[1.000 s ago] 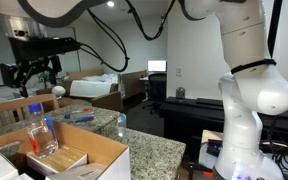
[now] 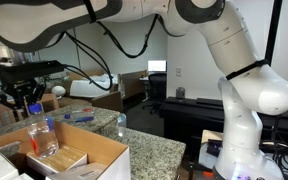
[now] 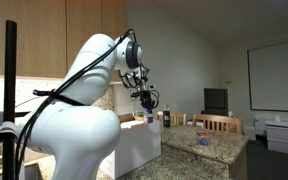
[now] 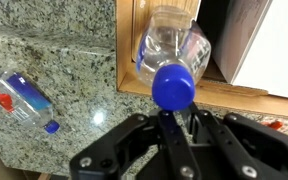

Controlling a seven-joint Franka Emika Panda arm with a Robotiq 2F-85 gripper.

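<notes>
A clear plastic bottle with a blue cap stands upright in an open cardboard box. Just above it hangs my gripper, its fingers close to the cap and only part open. From the wrist, the blue cap looms large beyond the fingertips, with the bottle's clear body behind it. Whether a finger touches the cap is hard to tell. In exterior view 2, the gripper is over the box, with the blue-topped bottle beneath it.
Another clear bottle with a blue cap and red label lies on its side on the granite counter in the wrist view. In exterior view 2 an upright bottle is right of the box. Bare granite extends beyond it.
My gripper has come down toward the bottle's cap and moved slightly left in exterior view 1. Both the bottle and the box keep their places.
</notes>
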